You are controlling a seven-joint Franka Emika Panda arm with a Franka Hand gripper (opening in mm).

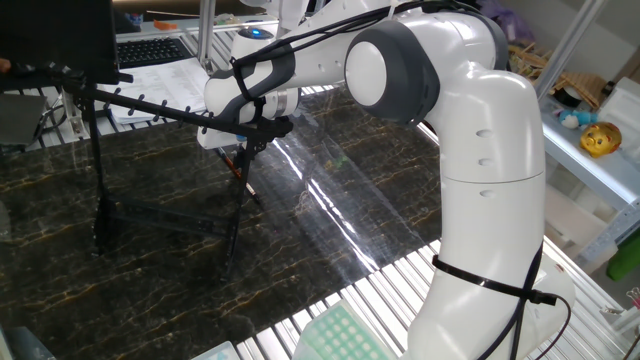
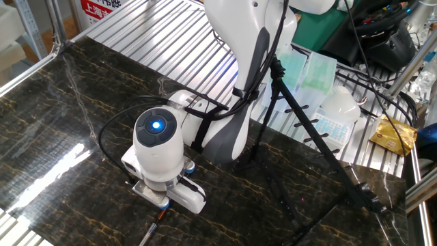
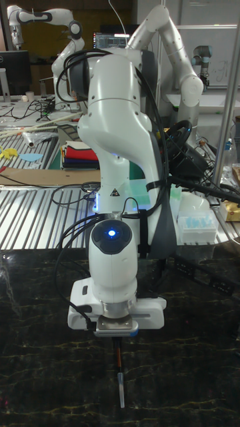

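Observation:
My gripper [image 3: 118, 331] points down over the dark marbled table, and its fingers are hidden beneath the white hand and metal bracket. A thin stick-like tool [image 3: 120, 387], reddish brown and dark above with a pale end, shows directly below the bracket. In exterior view 2 the same tool [image 2: 153, 228] emerges at the bracket's edge beside a blue part and runs toward the frame's bottom. Exterior view 1 has the tool [image 1: 250, 187] slanting below the hand, partly behind a black frame. Whether the fingers are shut on it cannot be made out.
A black stand [image 1: 172, 112] rises from the table beside the arm. Clear plastic sheeting [image 1: 330, 200] seems to lie on the marbled surface. A green rack [image 1: 343, 335] and a blue-white tray [image 2: 329, 128] sit near the base. The table [image 2: 54, 130] is bare on the left.

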